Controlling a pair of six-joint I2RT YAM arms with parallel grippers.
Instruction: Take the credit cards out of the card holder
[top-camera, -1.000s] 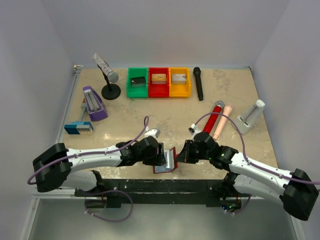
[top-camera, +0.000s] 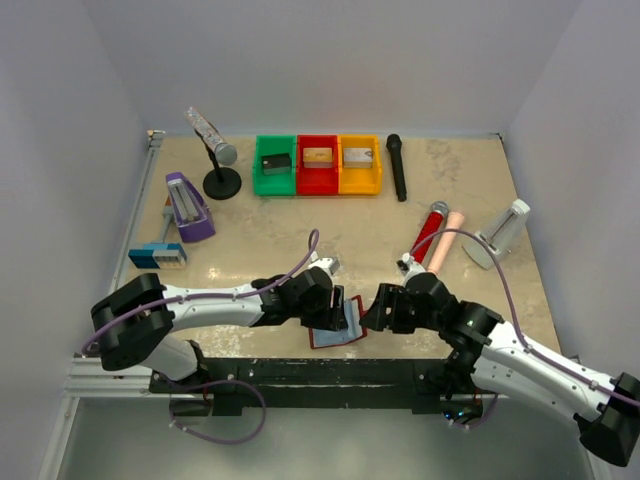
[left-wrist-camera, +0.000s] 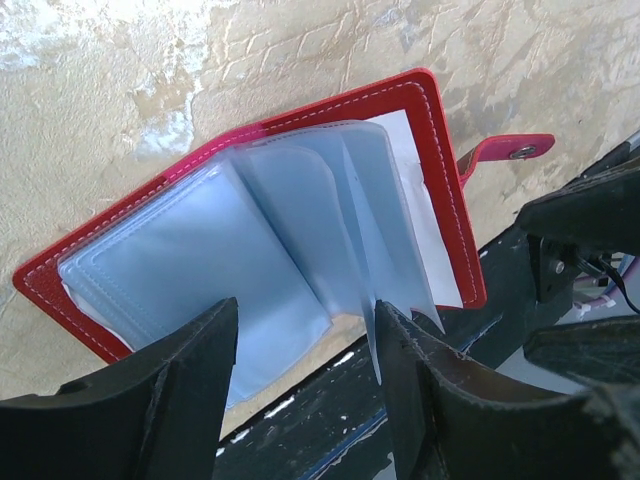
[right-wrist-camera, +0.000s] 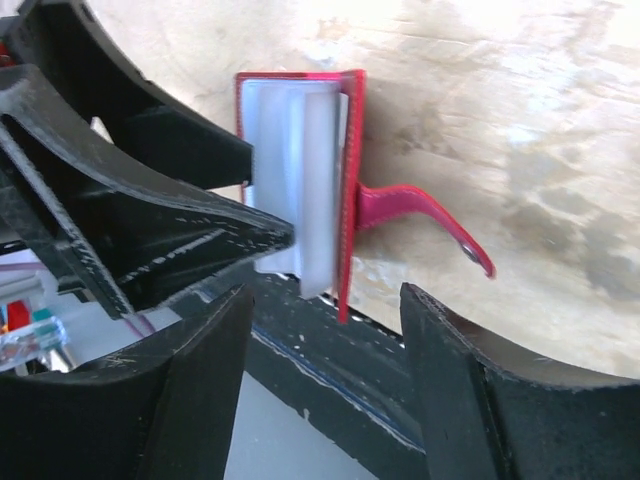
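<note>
The red card holder (left-wrist-camera: 445, 185) lies spread on the table, its bluish clear sleeves (left-wrist-camera: 210, 265) fanned inside. A white card edge (left-wrist-camera: 425, 215) shows under the sleeves by the right cover. My left gripper is open low over the holder, and the edge of a raised sleeve stands close to its right finger (left-wrist-camera: 400, 365). To the right of the holder, my right gripper is open with nothing between its fingers. In the right wrist view the holder's snap strap (right-wrist-camera: 410, 200) sticks out toward the right. Whether the sleeves hold more cards cannot be told.
Green, red and yellow bins (top-camera: 318, 185) with small boxes stand at the back. A black microphone (top-camera: 397, 168), a red microphone (top-camera: 430, 230) and a white stand (top-camera: 498, 235) lie to the right. A purple holder (top-camera: 190, 208) and a blue box (top-camera: 158, 256) stand left.
My left gripper has moved rightward over the holder. The right gripper has opened and drawn back to the right. The holder's right side now lies flatter and more spread.
</note>
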